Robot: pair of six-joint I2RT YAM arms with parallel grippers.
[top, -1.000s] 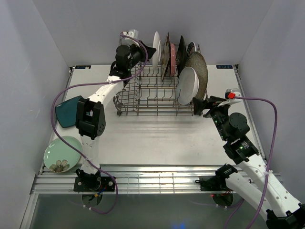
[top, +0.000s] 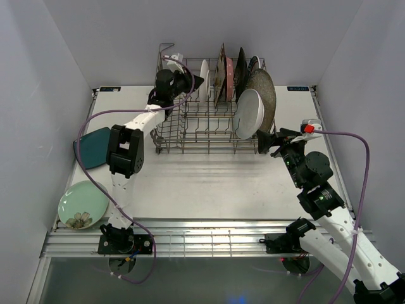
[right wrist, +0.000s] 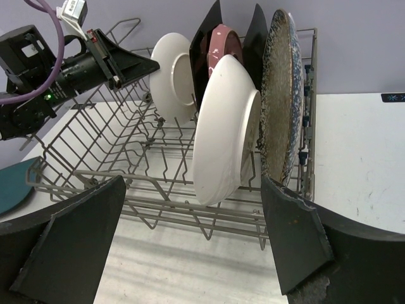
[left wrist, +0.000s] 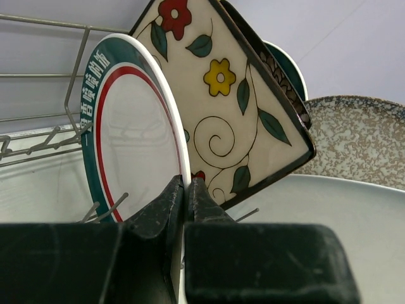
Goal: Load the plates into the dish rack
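My left gripper (top: 199,81) is shut on the rim of a white plate (left wrist: 136,145) with a red ring and white lettering on a green band, standing upright at the back of the wire dish rack (top: 190,149). Beside it stand square floral plates (left wrist: 253,152), a pink dish (top: 229,76), a large white bowl (right wrist: 215,133) and a speckled plate (right wrist: 278,95). My right gripper (top: 269,140) is open near the rack's front right corner, empty. A dark teal square plate (top: 92,149) and a light green plate (top: 83,206) lie on the counter at the left.
The rack's middle front slots are empty. The counter (top: 209,183) in front of the rack is clear. Walls close in the back and both sides, and purple cables run along both arms.
My left gripper, with the white plate, has moved slightly left and down in the top view. My right arm is unchanged.
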